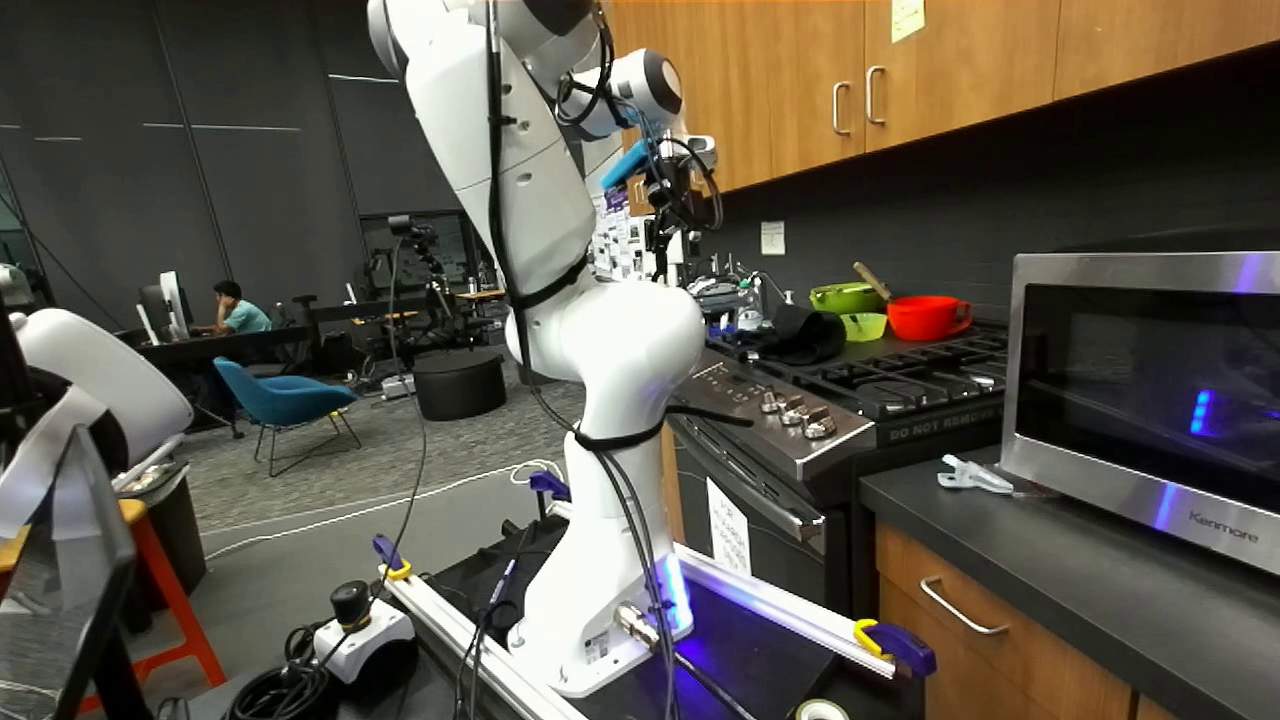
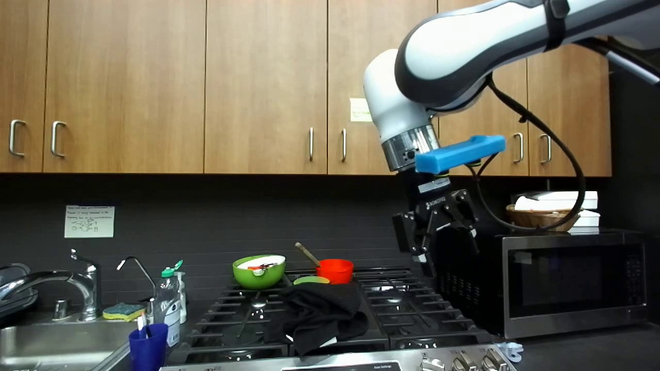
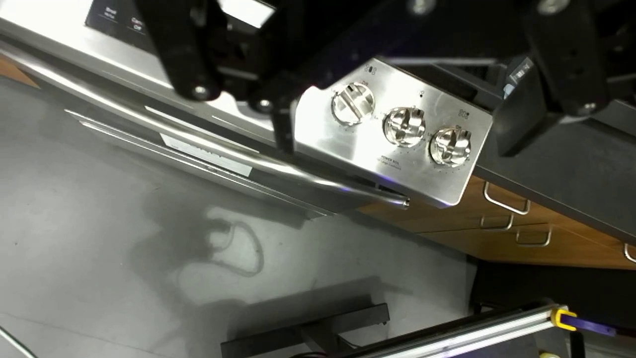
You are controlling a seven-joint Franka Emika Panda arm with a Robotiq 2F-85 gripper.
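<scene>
High over the front of the stove, my gripper hangs open with nothing between its fingers. In exterior view 2 the gripper (image 2: pixel 438 241) is in front of the backsplash, left of the microwave. The wrist view looks down past the black fingers (image 3: pixel 524 122) onto the stove's control panel (image 3: pixel 381 146) and its knobs (image 3: pixel 404 126), well below. On the stove lie a black cloth (image 2: pixel 322 315), a green bowl (image 2: pixel 258 279) with things in it, a red pot (image 2: pixel 335 271) and a small light green dish (image 2: pixel 311 280).
To the right stands the microwave (image 2: pixel 575 278), with a basket (image 2: pixel 538 216) on top. A white clip (image 1: pixel 972 476) lies on the counter (image 1: pixel 1080 546). At left are the sink (image 2: pixel 62 343), a blue cup (image 2: pixel 148 349) and a soap bottle (image 2: pixel 167 303). Wooden cabinets (image 2: pixel 266 86) hang above.
</scene>
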